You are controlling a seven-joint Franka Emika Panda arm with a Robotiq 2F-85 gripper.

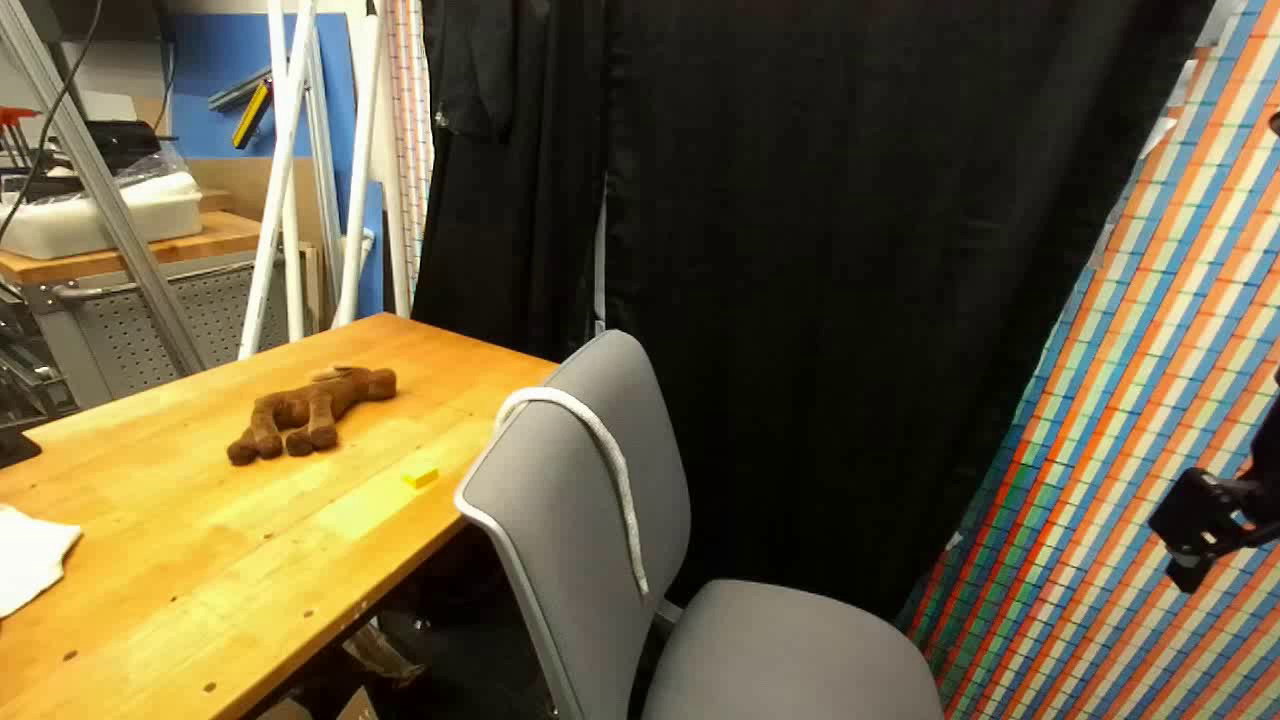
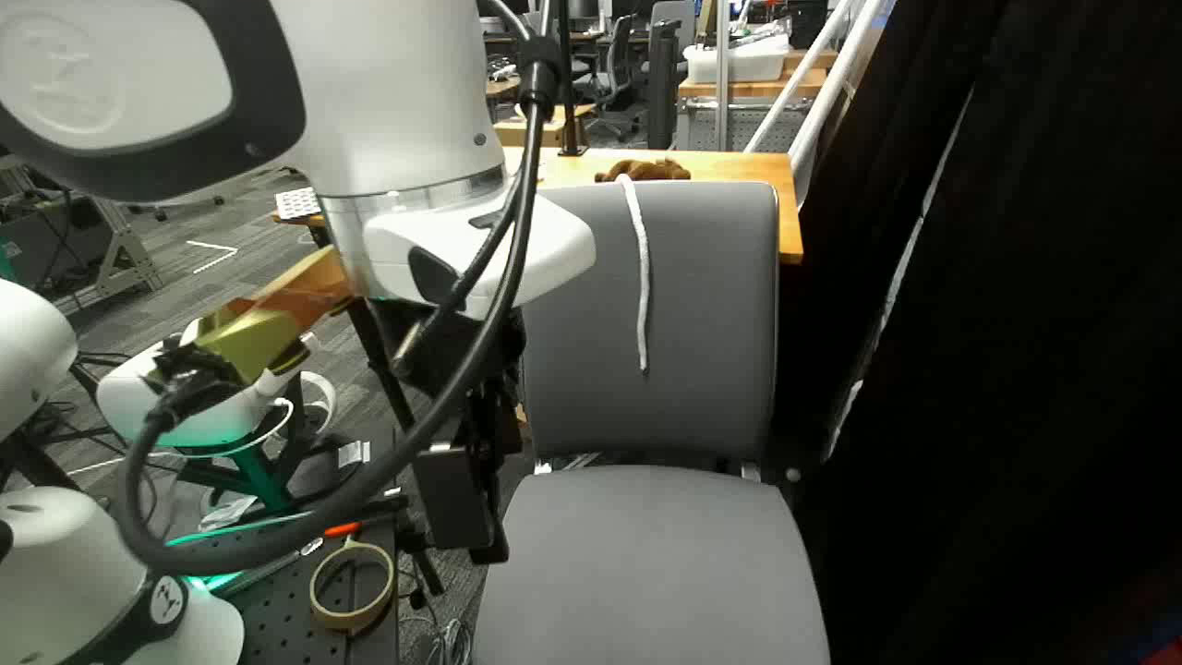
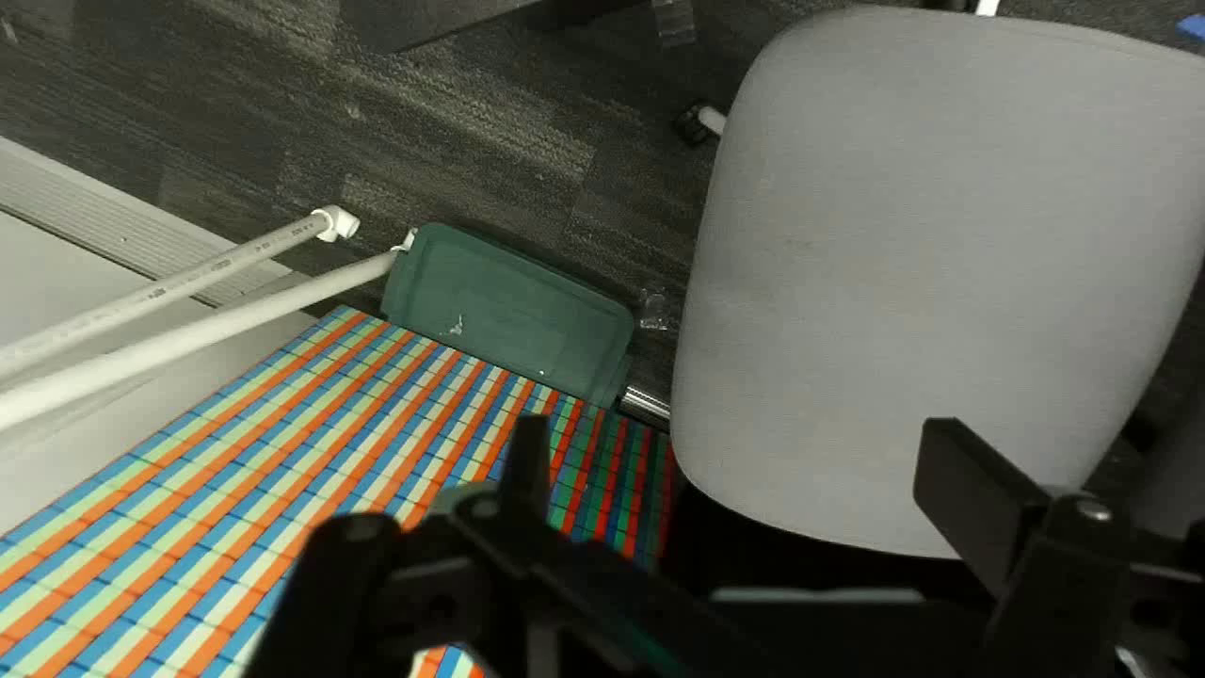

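A grey chair stands with its back toward the wooden table. Draped over the top of its backrest is a white rope, one end hanging down the seat side. On the table lie a brown plush animal, on its side, and a small yellow block close to the table edge. My gripper is open and empty, its two black fingers wide apart, with the chair seat below and beyond them in the wrist view. Part of the gripper also shows at the right edge of exterior view 1, clear of the chair.
The wooden table has wide bare areas and a white sheet at its left. Black curtains hang behind the chair. A striped, tiled-pattern sheet is beside it. A thick black cable loops along my arm.
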